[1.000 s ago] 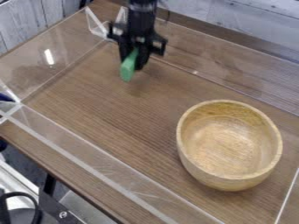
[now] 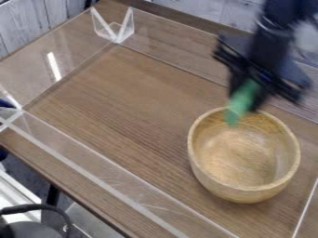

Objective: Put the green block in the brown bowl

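The green block (image 2: 241, 100), blurred by motion, is held in my gripper (image 2: 248, 87), which is shut on it. Block and gripper show just over the far rim of the brown bowl (image 2: 196, 153), with the block's lower end close to that rim in the picture. How high it hangs above the bowl I cannot tell. The bowl stands upright at the right front of the table, and its visible inside is empty. The dark gripper body covers part of the table behind the bowl.
Left of the bowl the wooden table (image 2: 118, 102) is bare. A clear plastic piece (image 2: 114, 25) stands at the far left corner. Transparent walls edge the table, and black cables (image 2: 37, 212) lie outside it at the lower left.
My gripper has carried the green block from the far middle of the table, rightward and nearer, to the bowl's far rim. The bowl has not moved.
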